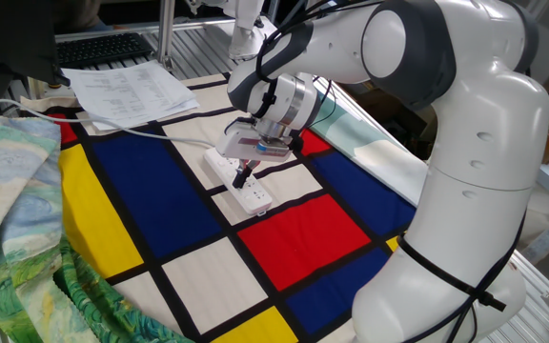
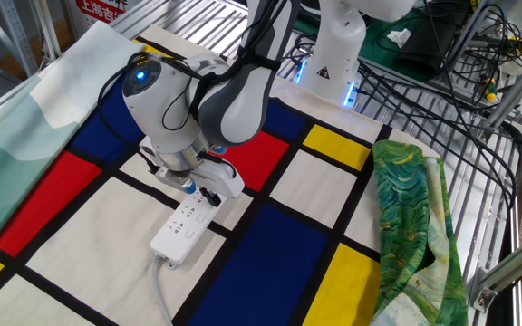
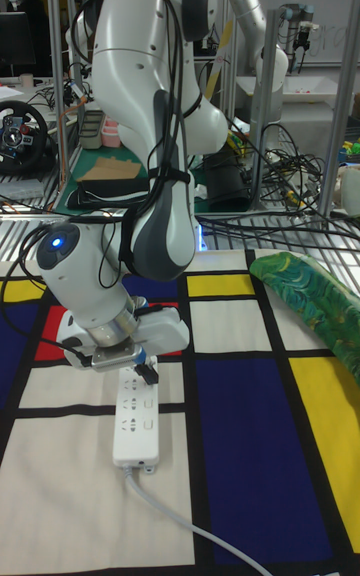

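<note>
A white power strip (image 1: 253,197) with several sockets lies flat on the patterned cloth, its grey cable leading off one end. In the second exterior view the strip (image 2: 179,232) shows its free sockets, and its far end is under the hand. My gripper (image 1: 243,178) points down over the strip, its dark fingertips at or just above the top face. From the third exterior view, the gripper (image 3: 148,371) covers the end of the strip (image 3: 135,432) farther from the cable. Whether the fingers are apart or together, or hold anything small, cannot be made out.
A folded green painted cloth (image 2: 410,208) lies along one side of the table. Printed papers (image 1: 132,93) rest near a keyboard (image 1: 106,50). The strip's cable (image 3: 181,521) trails across the cloth. Around the strip, the patterned cloth (image 2: 261,263) is bare.
</note>
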